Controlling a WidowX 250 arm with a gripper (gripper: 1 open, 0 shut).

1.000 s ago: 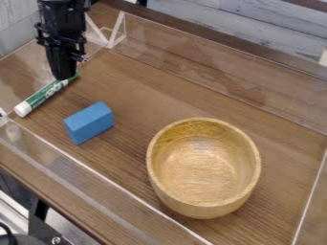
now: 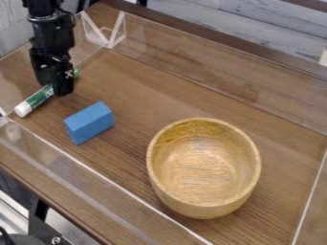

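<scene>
My black gripper point(image 2: 54, 75) hangs at the upper left, lowered over a white and green marker point(image 2: 36, 101) lying diagonally on the wooden table point(image 2: 217, 67). The fingertips are at the upper end of the marker; the gripper looks open, though the fingers are small and dark. A blue block point(image 2: 88, 122) lies to the right and below the marker.
A large yellow oval bowl point(image 2: 205, 167) occupies the lower right. The middle and upper right of the table are clear. The table's edge runs along the right and bottom.
My gripper has moved down over the upper part of the marker. The marker, block and bowl look unmoved.
</scene>
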